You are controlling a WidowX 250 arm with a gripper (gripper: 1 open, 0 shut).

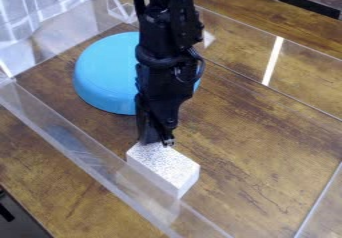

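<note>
My black gripper [155,132] hangs in the middle of the camera view, its fingertips low, just behind and above a white speckled block [163,170]. It looks shut, with nothing visible between its fingers. Whether it touches the block is unclear. A blue round object [104,74] lies behind the arm to the left, partly hidden by it.
The wooden surface [254,132] is clear to the right. A clear plastic wall [67,132] runs diagonally along the lower left, beside the block. A crumpled pale sheet [34,12] is at the upper left.
</note>
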